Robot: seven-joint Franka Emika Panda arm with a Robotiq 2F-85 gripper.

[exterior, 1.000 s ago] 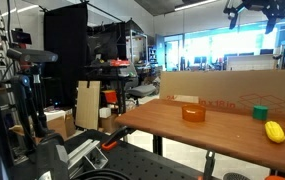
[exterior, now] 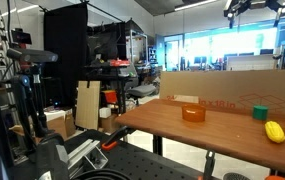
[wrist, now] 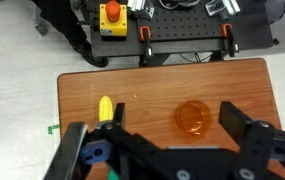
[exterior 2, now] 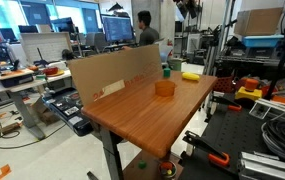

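High above the wooden table (exterior: 162, 119), my gripper (exterior: 255, 20) hangs near the top right of exterior view 1. Its fingers are wide apart with nothing between them; in the wrist view the gripper looks down on the tabletop. An orange bowl (exterior: 193, 114) stands on the table, and from above the bowl (wrist: 192, 118) appears toward the right finger. A yellow elongated object (exterior: 274, 132) lies near the table's right end, left of the bowl in the wrist view. Behind it stands a green cup (exterior: 260, 112), mostly hidden by the gripper in the wrist view.
A cardboard panel (exterior 2: 122, 77) walls off the table's back edge. Much of the tabletop (exterior 2: 147, 118) is bare. A dark base with clamps (wrist: 182, 22) runs along one long side. A person (exterior 2: 147, 30) is in the background beyond the panel.
In exterior view 1 my gripper has shifted slightly to the right, still high over the table. The bowl, cup and yellow object have not moved.
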